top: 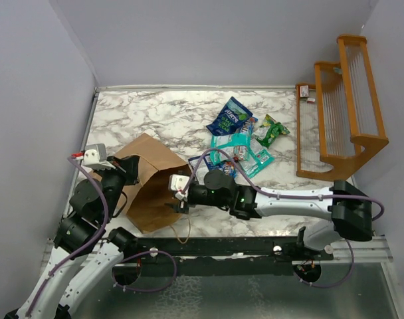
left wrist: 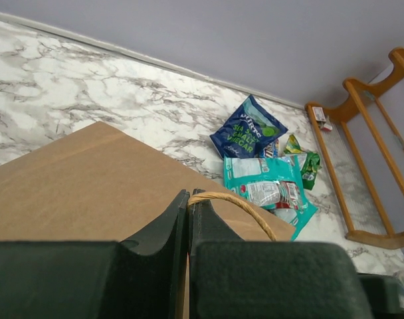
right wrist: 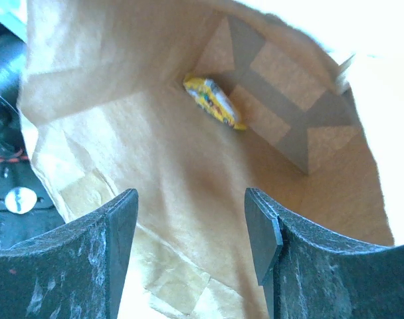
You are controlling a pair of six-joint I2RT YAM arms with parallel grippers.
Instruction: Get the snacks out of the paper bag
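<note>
The brown paper bag (top: 151,150) lies on its side, its mouth facing right. My left gripper is shut on the bag's twine handle (left wrist: 236,200), above the bag. My right gripper stands at the mouth, fingers apart and nothing between them. Deeper in the bag, near its bottom, a small yellow packet (right wrist: 214,101) shows beyond the fingertips. On the table lie a dark blue pouch (top: 230,117), a teal packet (top: 228,141), a green packet (top: 273,131) and a blue packet (top: 228,169), partly behind the right arm.
A wooden rack (top: 358,143) stands along the table's right side. Bare marble table (top: 149,109) stretches behind the bag and left of the snack pile. The right arm crosses the front of the table.
</note>
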